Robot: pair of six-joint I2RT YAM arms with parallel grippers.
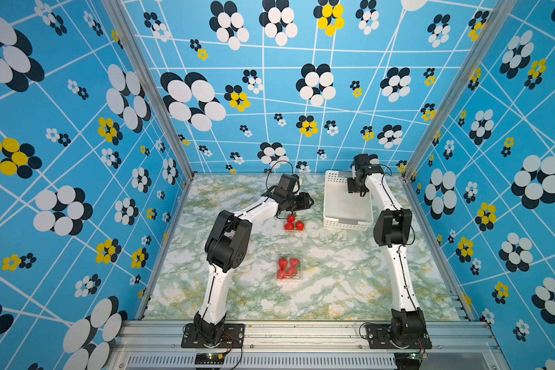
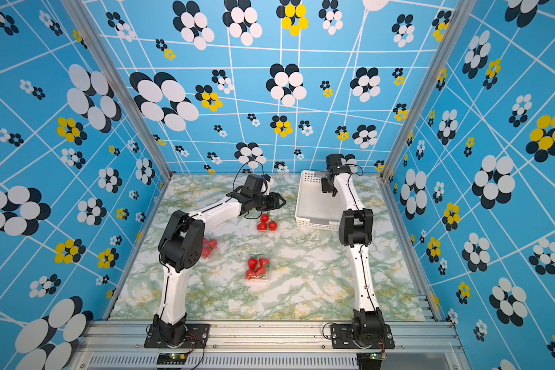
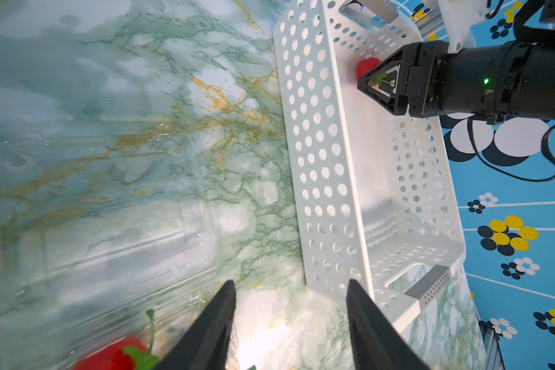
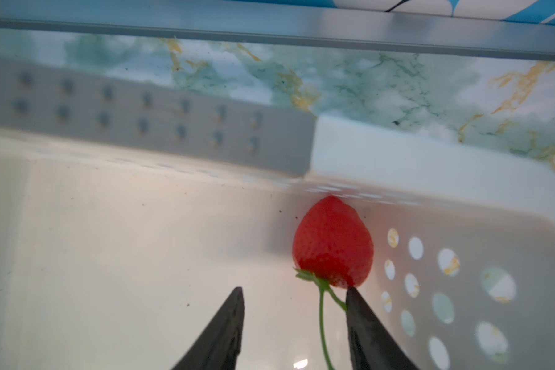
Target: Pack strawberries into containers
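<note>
In the white basket [image 1: 345,206], my right gripper is open by a loose red strawberry [image 4: 333,240] with a green stem. My left gripper stands open above the table, left of the basket, empty. Below it, a clear container [image 1: 294,227] holds several strawberries and shows an empty clear section [image 3: 98,203] in the left wrist view. A second packed container [image 1: 288,268] sits nearer the front; another group of strawberries [image 2: 209,246] lies at left, partly behind the left arm.
The basket's high perforated walls [image 3: 317,154] surround my right gripper, close to the table's back edge. The marble table [image 1: 345,277] is clear at front right. Patterned walls enclose the back and sides.
</note>
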